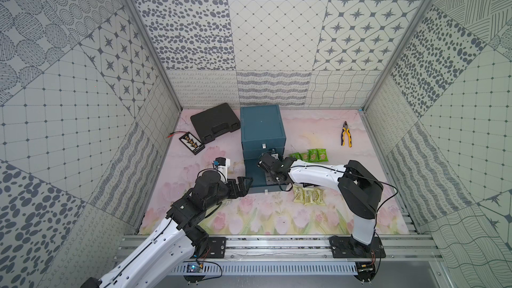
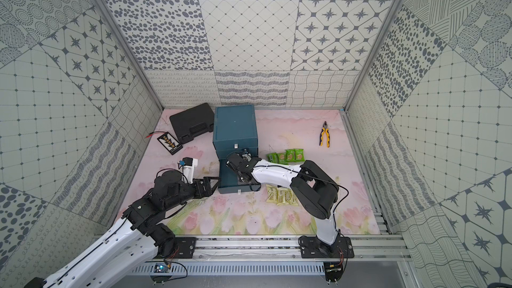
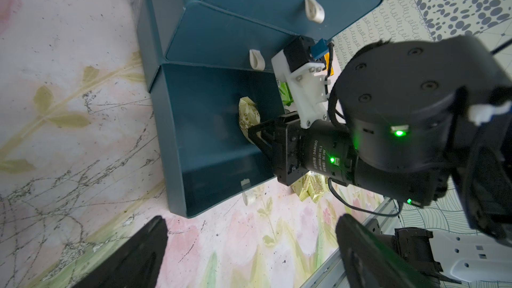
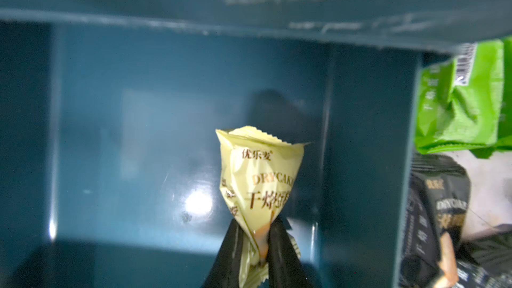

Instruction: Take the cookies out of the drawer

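In the right wrist view a pale yellow cookie packet (image 4: 261, 173) is pinched between the fingers of my right gripper, crumpled where they press on it. Both are within the pulled-out blue drawer (image 4: 160, 117), and the rest of its visible floor is empty. From the left wrist view, the same packet (image 3: 248, 114) sits near the drawer's right side, at the tips of the right gripper. My left gripper (image 1: 244, 185) stands open to the left of the drawer, with nothing between its fingers.
The blue cabinet (image 1: 261, 125) rises behind the drawer. To its right lie green packets (image 1: 314, 154), and yellow packets (image 1: 308, 196) lie nearer the front; black ones (image 4: 440, 208) are beside the drawer wall. A black case (image 1: 215, 120) and pliers (image 1: 346, 134) are farther off.
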